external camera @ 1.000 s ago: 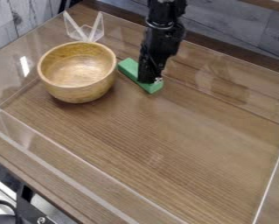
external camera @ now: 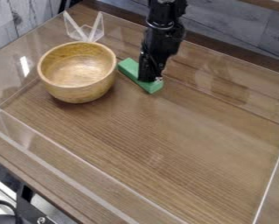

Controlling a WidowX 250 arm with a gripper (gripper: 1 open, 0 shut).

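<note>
A black robot gripper (external camera: pixel 149 68) reaches down from the top middle of the camera view onto a green block (external camera: pixel 142 80), which lies on the wooden table just right of a round tan bowl (external camera: pixel 77 83). The fingertips are at the upper part of the block and partly cover it. The fingers look close together; whether anything is between them is hard to see.
The wooden table (external camera: pixel 165 153) is clear across the front and right. A clear plastic object (external camera: pixel 87 28) is at the back left, beside the wall. Cables lie off the table's edge at the lower left.
The gripper has shifted very slightly at the block; the block and bowl look unmoved.
</note>
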